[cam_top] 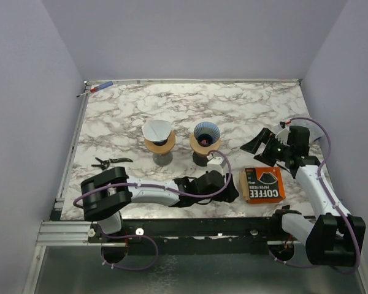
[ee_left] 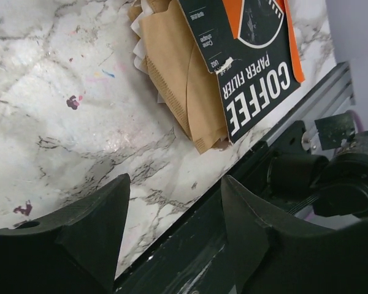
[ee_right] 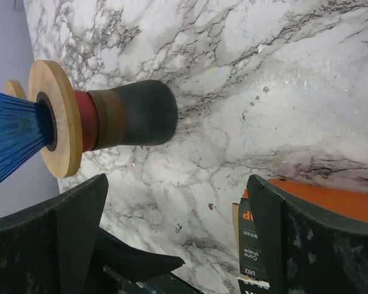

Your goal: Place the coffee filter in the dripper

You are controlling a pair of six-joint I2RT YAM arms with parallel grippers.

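The coffee filter box (cam_top: pixel 262 184) lies at front right, brown paper filters (ee_left: pixel 181 79) spilling from its open end. My left gripper (cam_top: pixel 227 193) is low left of it, fingers apart with nothing between. My right gripper (cam_top: pixel 255 147) hangs open and empty above and behind the box. Two drippers on wooden stands stand at centre: one (cam_top: pixel 205 136) with a blue ribbed cone, also large in the right wrist view (ee_right: pixel 15 128), the other (cam_top: pixel 156 130) with a white cone.
Black pliers (cam_top: pixel 112 162) lie on the marble at left. A screwdriver (cam_top: pixel 98 87) rests on the back left edge. The back of the table is otherwise clear.
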